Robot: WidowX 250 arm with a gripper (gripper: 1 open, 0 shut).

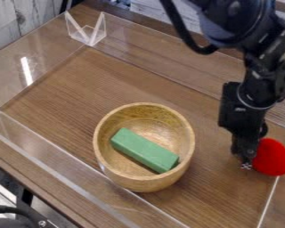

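Observation:
My black gripper (245, 151) reaches down on the right side, its fingertips low beside a red round object (270, 158) near the right edge of the table. It looks shut; whether anything thin is between the fingers is hidden. Left of it, a wooden bowl (114, 166) holds a green block (145, 150), lying tilted along the bowl's inside.
The wooden table (74, 98) is mostly clear at the back and left. A clear, V-shaped plastic piece (88, 28) stands at the far upper left. Dark cables lie at the lower left edge.

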